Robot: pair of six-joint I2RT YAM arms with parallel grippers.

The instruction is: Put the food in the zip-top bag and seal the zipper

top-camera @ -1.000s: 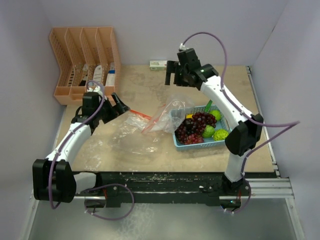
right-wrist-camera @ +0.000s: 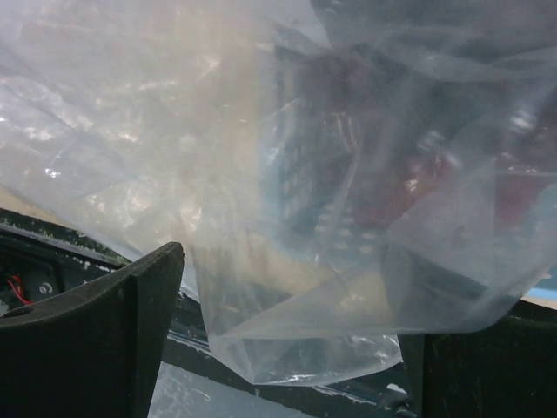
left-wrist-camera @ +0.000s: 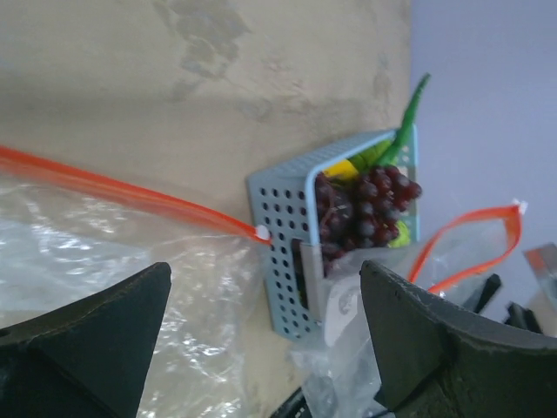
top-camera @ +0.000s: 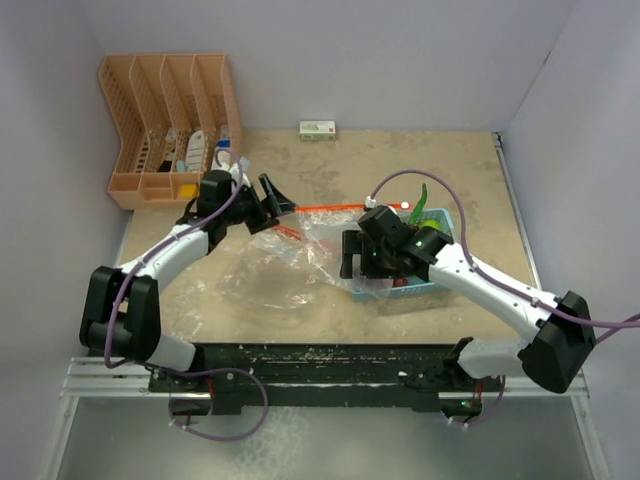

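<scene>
Clear plastic zip bags with orange zip strips lie spread on the table; one bag is flat at left-centre. Another bag drapes over the blue basket, its orange strip curling up at the right. Grapes and other produce sit inside the basket. My left gripper stands open near an orange strip, nothing between its fingers. Over the basket's left part, my right gripper is open; in the right wrist view loose film hangs between its fingers, not clamped.
A tan divided rack stands at the back left, with several items in it. A small white and green box rests against the back wall. Bare table shows at the back right.
My right gripper has come down from the back toward the basket, covering more of it. The left one has moved right toward the orange strips. The bag's strip now stretches across the basket's back.
</scene>
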